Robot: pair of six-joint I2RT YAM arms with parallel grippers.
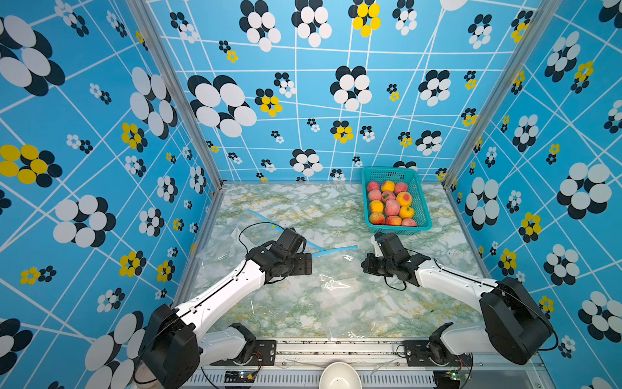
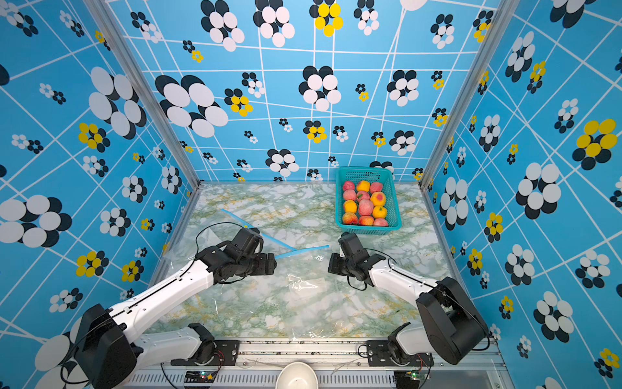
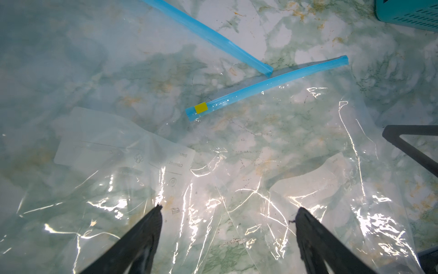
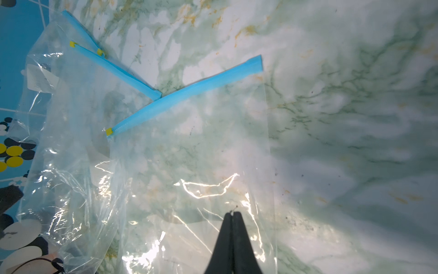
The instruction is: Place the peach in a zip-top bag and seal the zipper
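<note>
Clear zip bags with blue zipper strips [image 3: 303,72] lie overlapping on the marble table, the front one showing a yellow slider [image 3: 200,107] at one end. My left gripper is over the bags, part open, nothing between its fingers. My right gripper is shut with nothing between its fingers, over the right bag's body. Peaches [image 1: 392,207] sit in a teal basket at the back right.
The teal basket [image 2: 395,207] stands behind my right arm. The marble table [image 2: 414,259] is clear at the right and back middle. A white bowl [image 1: 340,372] is outside the front edge.
</note>
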